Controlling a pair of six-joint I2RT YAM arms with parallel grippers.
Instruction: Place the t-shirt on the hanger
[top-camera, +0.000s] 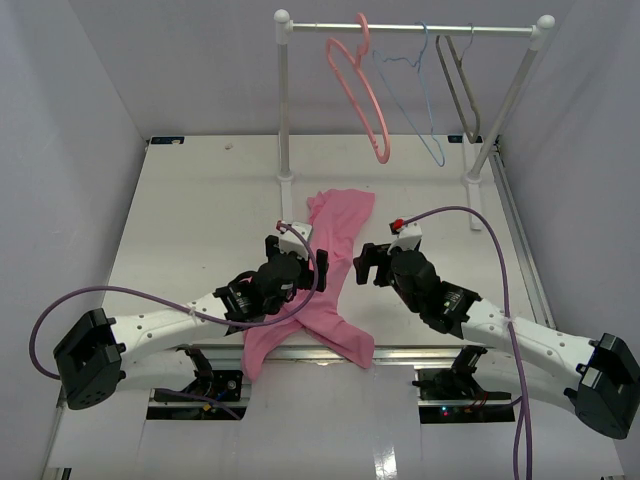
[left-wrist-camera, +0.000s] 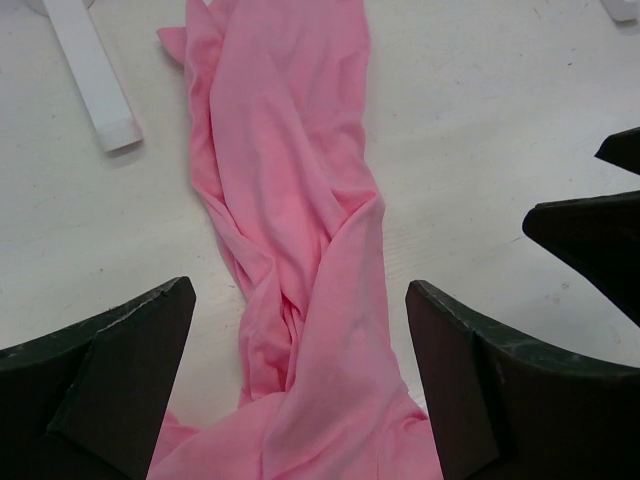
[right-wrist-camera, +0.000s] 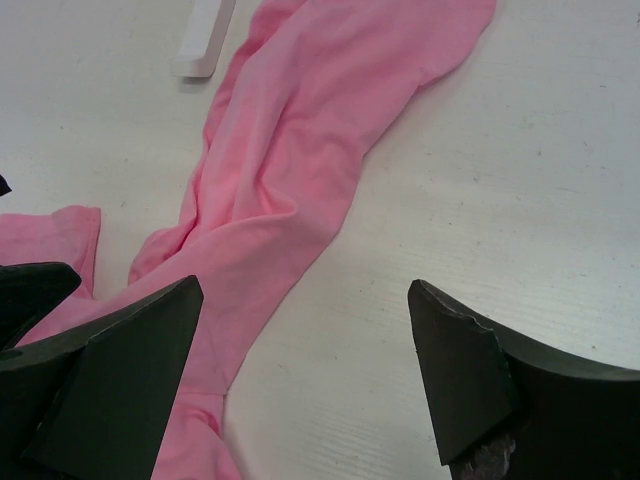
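Observation:
A pink T-shirt (top-camera: 340, 230) lies bunched lengthwise on the white table, its lower part spread toward the front edge. My left gripper is open above the shirt's middle, with the cloth visible below between the fingers. My right gripper stands open just right of the shirt, over cloth and bare table. Three hangers hang from the rail at the back: a pink one (top-camera: 352, 80), a blue one (top-camera: 432, 140) and an olive-grey one (top-camera: 450, 80).
The white rack (top-camera: 284, 100) has feet on the table behind and beside the shirt. The table (top-camera: 180, 200) is otherwise clear to the left and right of the shirt. A metal rail runs along the front edge.

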